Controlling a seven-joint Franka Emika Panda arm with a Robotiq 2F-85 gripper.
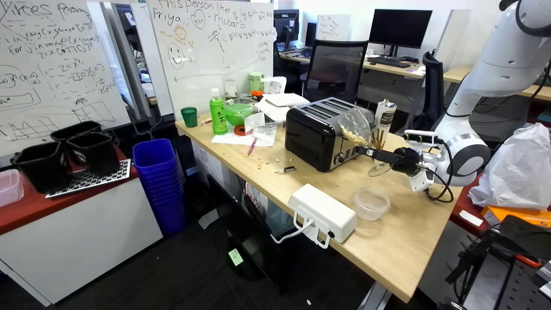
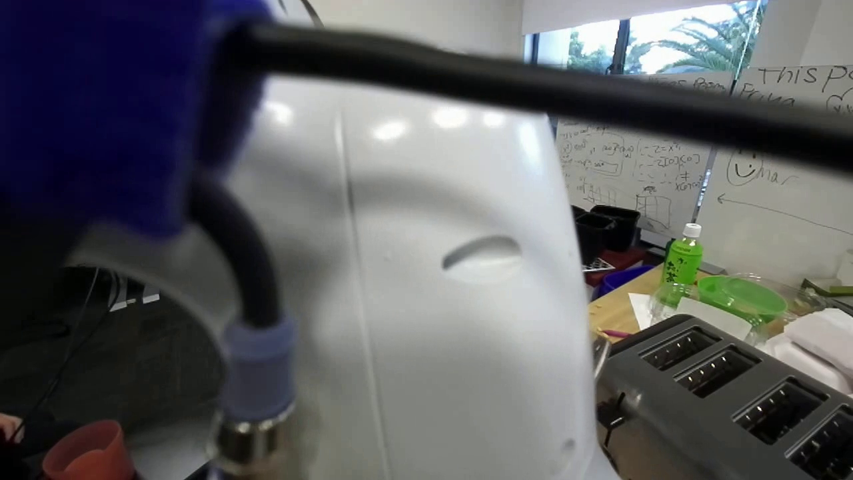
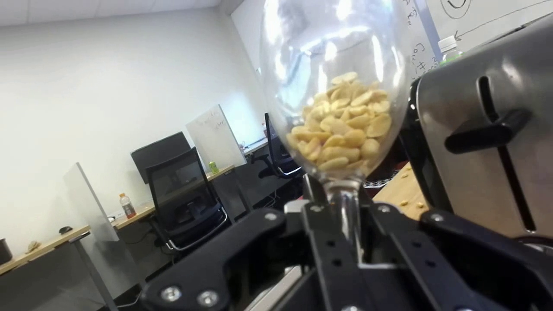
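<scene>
A wine glass partly filled with pale peanuts is held by its stem in my gripper, whose black fingers are shut around it. The bowl points away from the wrist, and the nuts rest in its lower part. From the first exterior view, the glass leans toward the back left at the front right of the black and steel toaster, and its foot hangs below my gripper. A clear round plastic bowl rests on the table in front of the arm; nothing shows inside it.
A white power box sits at the table's front edge. Loose nuts and a marker lie left of the toaster. Farther back stand a green bottle and a green bowl. Bare tabletop extends right of the clear bowl.
</scene>
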